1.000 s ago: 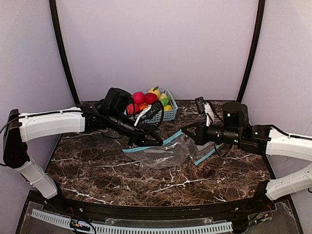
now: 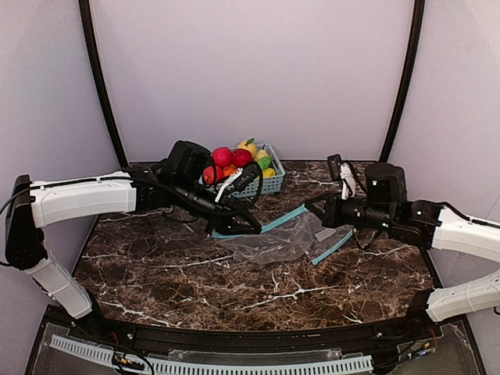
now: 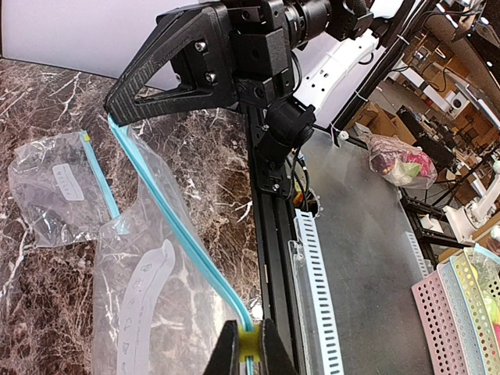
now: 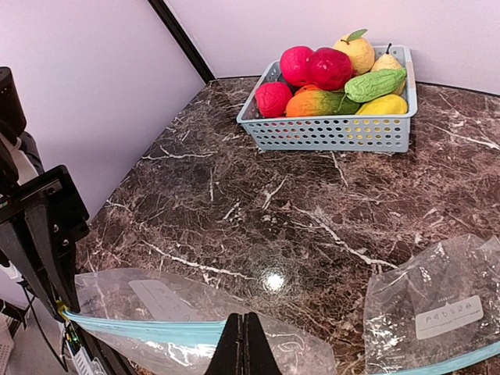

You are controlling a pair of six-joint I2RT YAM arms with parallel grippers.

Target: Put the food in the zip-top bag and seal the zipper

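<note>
A clear zip bag (image 2: 266,242) with a light-blue zipper (image 3: 180,226) hangs between my two grippers over the marble table. My left gripper (image 2: 242,228) is shut on the zipper near its yellow slider (image 3: 248,344). My right gripper (image 2: 311,203) is shut on the zipper's other stretch; in the right wrist view its fingertips (image 4: 231,336) meet on the blue strip. A second bag (image 4: 430,305) lies flat to the right. The food, assorted fruit and vegetables (image 4: 328,70), sits in a grey-blue basket (image 4: 328,137) at the back.
The front and left of the marble table (image 2: 156,273) are clear. Walls stand at the back and both sides. The rail along the table's front edge (image 2: 211,337) runs below the arms.
My right gripper has moved right and toward the back, drawing the bag's zipper along with it. The zipper's left end has shifted right too. The basket has not moved.
</note>
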